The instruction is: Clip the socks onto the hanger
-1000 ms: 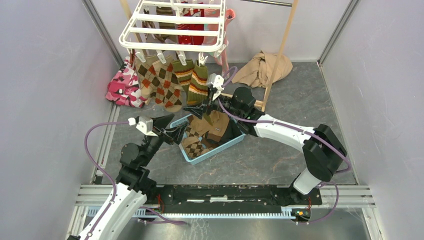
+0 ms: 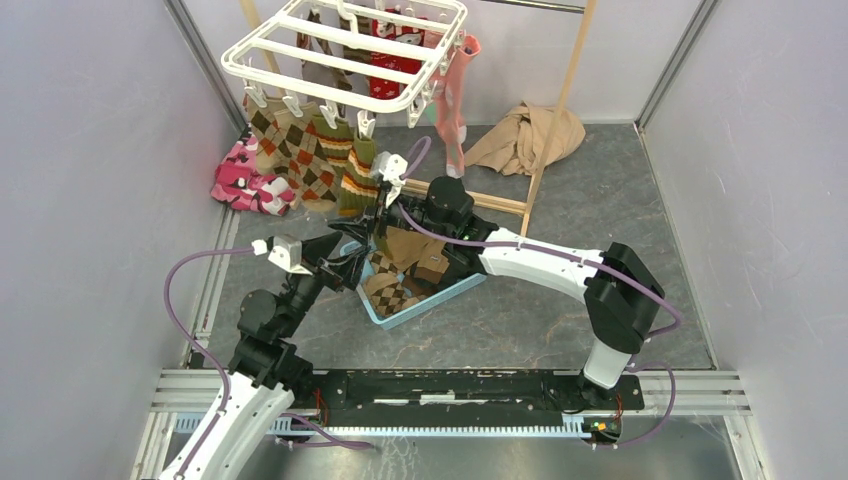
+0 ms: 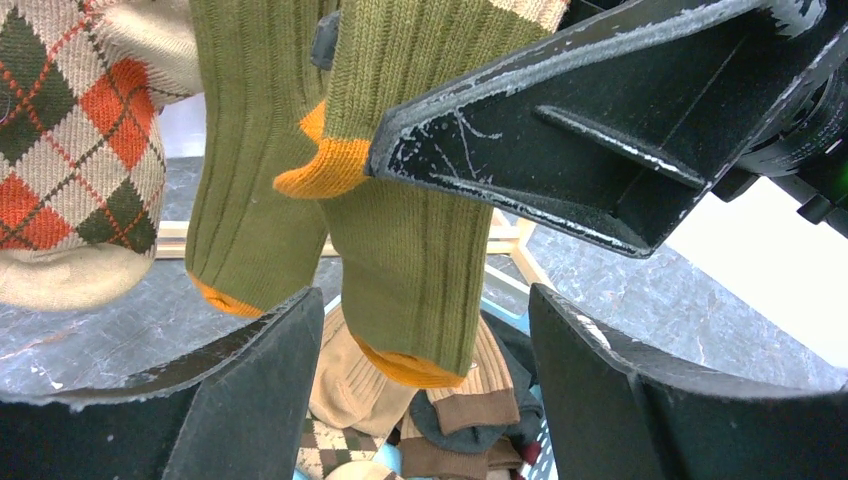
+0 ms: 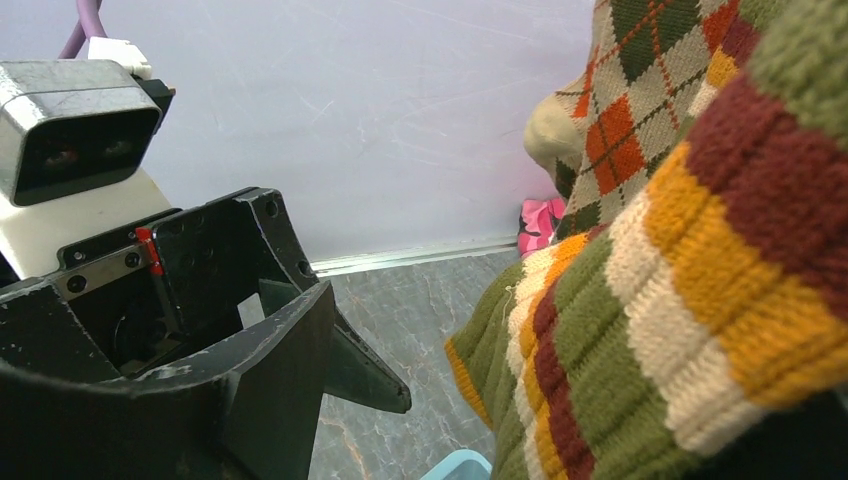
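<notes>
Olive striped socks [image 2: 355, 175] hang at the front of the white hanger [image 2: 340, 60], beside argyle socks [image 3: 70, 150]. My right gripper [image 2: 375, 215] is shut on an olive sock [image 3: 400, 270] with orange toe, which hangs below it in the left wrist view; striped knit fills the right of the right wrist view. My left gripper is just below and left, its fingers apart with the sock hanging behind the gap between them.
A blue bin [image 2: 430, 305] of socks lies below the grippers. A wooden rack [image 2: 560, 90], pink camouflage fabric [image 2: 250, 185] and beige cloth [image 2: 525, 140] stand or lie around the back.
My right gripper has moved left with the sock, and the hanger has turned, its front socks swinging left. My left gripper has shifted slightly left.
</notes>
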